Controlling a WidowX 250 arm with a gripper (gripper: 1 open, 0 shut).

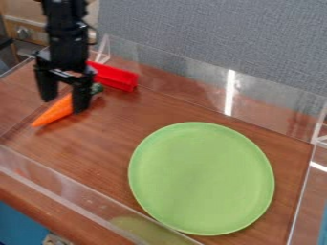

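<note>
My black gripper [64, 88] is at the upper left of the camera view, open, with its fingers low over the orange carrot [53, 114]. The carrot lies on the wooden table, its green top partly hidden by the gripper; whether the fingers touch it I cannot tell. A red block [118, 77] lies just behind and to the right of the gripper. A large green plate [201, 178] rests on the right front of the table.
Clear plastic walls [230, 91] border the table, with a grey wall behind. Wooden furniture with a round knob [23, 13] stands beyond the back left. The table's middle [141, 115] is bare.
</note>
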